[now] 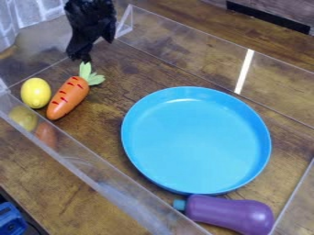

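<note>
My dark gripper point(92, 32) is at the top left, above the wooden floor of a clear-walled bin; whether it is open or shut is hard to make out. Below it lie an orange toy carrot point(69, 97) with green leaves and a yellow lemon point(36, 93) beside it, at the left wall. A large blue plate point(196, 139) fills the middle right. A purple eggplant point(229, 214) lies at the bottom right below the plate.
Transparent walls point(110, 169) enclose the area. Bare wood is free between the carrot and the plate and toward the upper middle. A blue object point(10, 220) sits outside at the lower left.
</note>
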